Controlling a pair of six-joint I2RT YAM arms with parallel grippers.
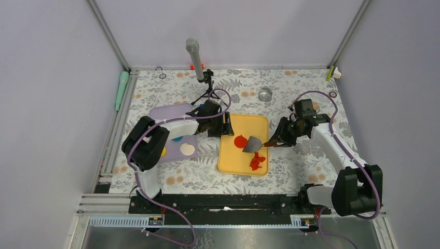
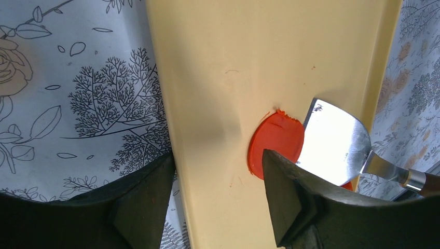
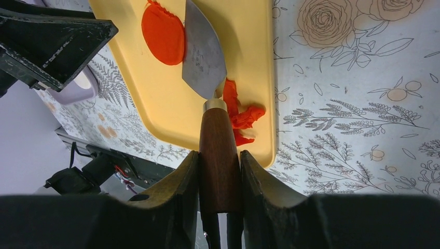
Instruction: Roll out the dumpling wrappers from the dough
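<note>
A yellow tray (image 1: 233,155) holds a flattened red dough round (image 2: 275,140) and crumpled red dough scraps (image 3: 244,119). My right gripper is shut on the wooden handle of a scraper (image 3: 205,57), whose steel blade lies at the right edge of the red round. My left gripper stands open over the tray's left rim, with nothing between its fingers, left of the round.
A purple tray (image 1: 171,111) with coloured dough sits at the left. A glass (image 1: 264,94) and a stand with a grey cylinder (image 1: 193,52) are at the back. A green rolling pin (image 1: 122,91) lies at the left edge.
</note>
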